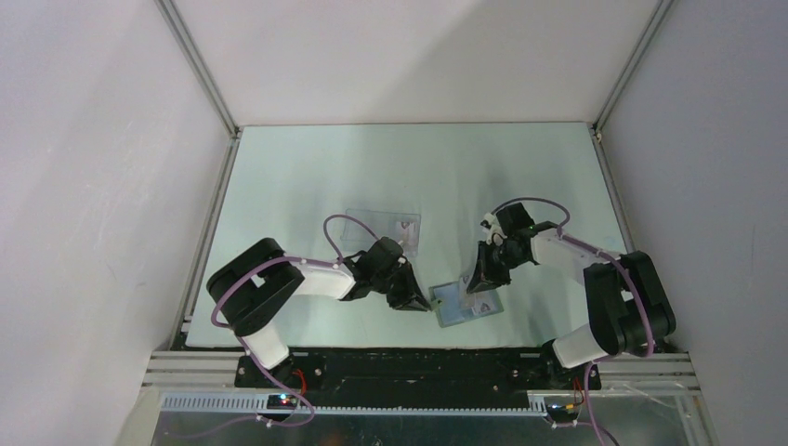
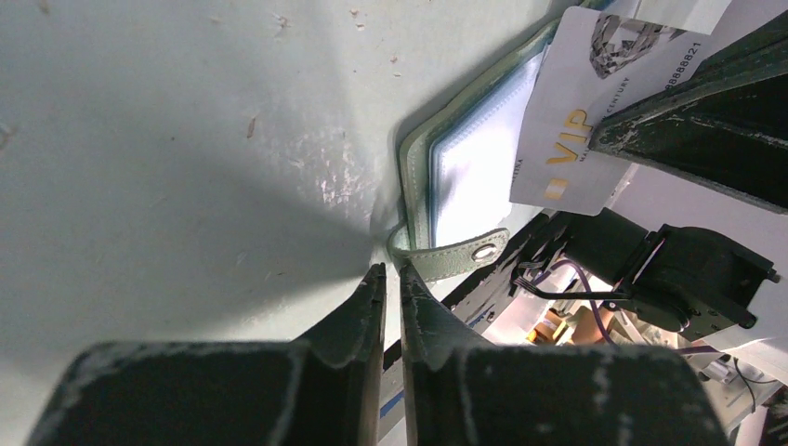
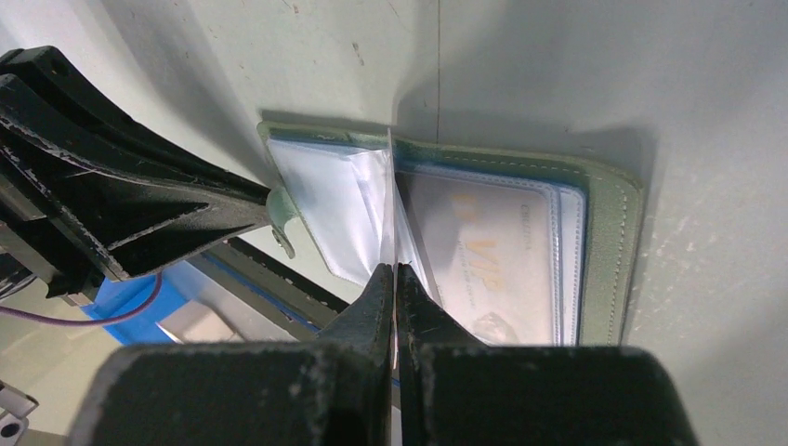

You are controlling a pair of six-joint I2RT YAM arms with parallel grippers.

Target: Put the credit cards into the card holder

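Observation:
The green card holder (image 1: 453,305) lies unfolded at the table's front. In the left wrist view a pale pocket (image 2: 479,163) and a snap strap (image 2: 455,257) show. My left gripper is at the strap end, its fingers separated by a narrow gap; whether they pinch the leather is unclear. The right gripper is shut on a white VIP credit card, steeply tilted over the holder's middle and seen edge-on in the right wrist view. Whether its lower edge is inside a pocket cannot be told. Another card (image 3: 488,251) lies in the holder's clear pocket.
A clear flat tray (image 1: 372,216) lies behind my left arm, with one card (image 1: 407,232) at its right end. The table's front edge runs close to the holder. The back of the table is bare.

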